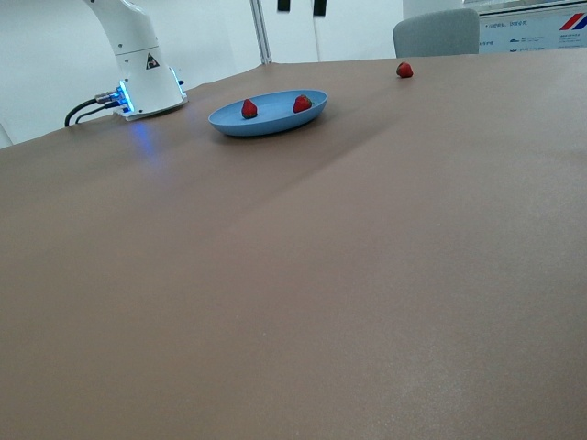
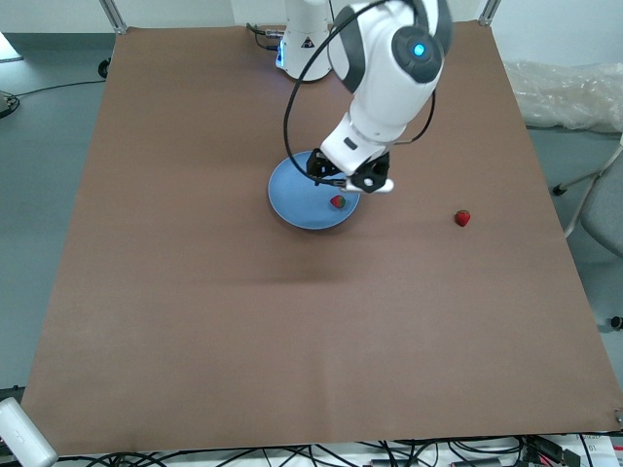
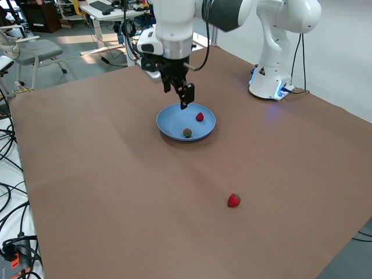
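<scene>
A blue plate (image 2: 292, 204) (image 1: 268, 124) (image 3: 174, 125) holds two strawberries (image 1: 249, 109) (image 1: 303, 104), one seen as red and one with its green top up in the right view. A third strawberry (image 2: 462, 218) (image 1: 404, 70) (image 3: 233, 200) lies on the bare table apart from the plate. My gripper (image 3: 181, 95) hangs above the plate. In the top view only two dark fingertips show at the top edge, with a gap and nothing visible between them.
The brown table (image 2: 311, 331) is otherwise clear. The arm's white base (image 3: 268, 81) stands at the back beside the plate, with cables. A grey chair (image 1: 436, 32) is beyond the table's edge.
</scene>
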